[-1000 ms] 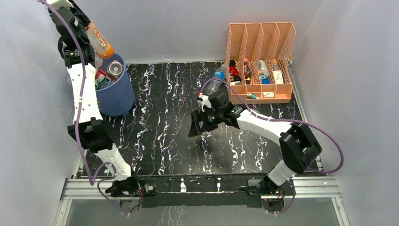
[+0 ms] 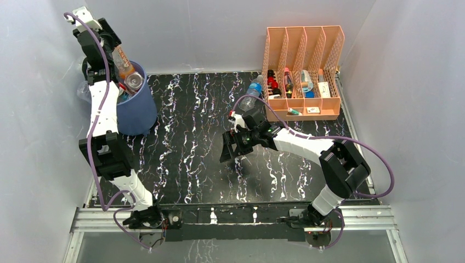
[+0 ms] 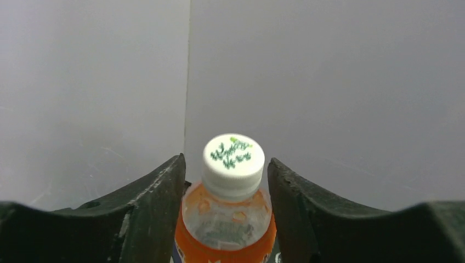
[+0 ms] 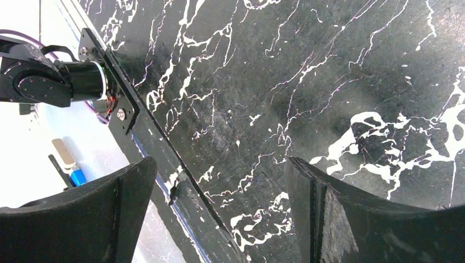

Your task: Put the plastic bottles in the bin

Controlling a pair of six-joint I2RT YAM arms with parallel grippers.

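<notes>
My left gripper is over the blue bin (image 2: 137, 112) at the back left, its fingers around the white-capped top of an orange-labelled plastic bottle (image 3: 224, 222), part open; whether they still press on it is unclear. That bottle (image 2: 123, 63) stands among cans and other items in the bin. A clear bottle with blue label (image 2: 253, 90) lies on the table left of the organizer, partly behind my right arm. My right gripper (image 2: 230, 147) is open over bare table, nothing between its fingers.
A peach organizer (image 2: 301, 104) with small items stands at the back right. The middle and front of the black marble table (image 2: 192, 153) are clear. Walls enclose the back and sides.
My left gripper and the orange bottle have moved right and toward the bin's interior, with the bottle lower than a second ago. The right arm shifted slightly.
</notes>
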